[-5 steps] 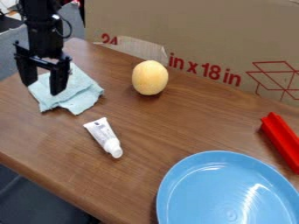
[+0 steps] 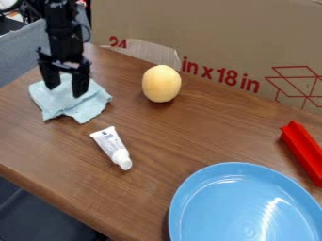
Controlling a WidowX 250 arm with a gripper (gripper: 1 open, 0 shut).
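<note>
My black gripper (image 2: 64, 77) is over a light blue cloth (image 2: 81, 103) at the left side of the wooden table, its fingers apart and low at the cloth. Whether they touch it is hard to tell. A white tube (image 2: 111, 147) lies in front of the cloth, toward the middle.
A yellow oval object (image 2: 161, 83) stands at the back, before a cardboard box (image 2: 220, 38). A red bar (image 2: 302, 153) lies at the right edge, and a blue plate (image 2: 246, 212) at the front right. The middle of the table is clear.
My gripper has shifted slightly to the right over the cloth. The tube, plate and other objects look unmoved.
</note>
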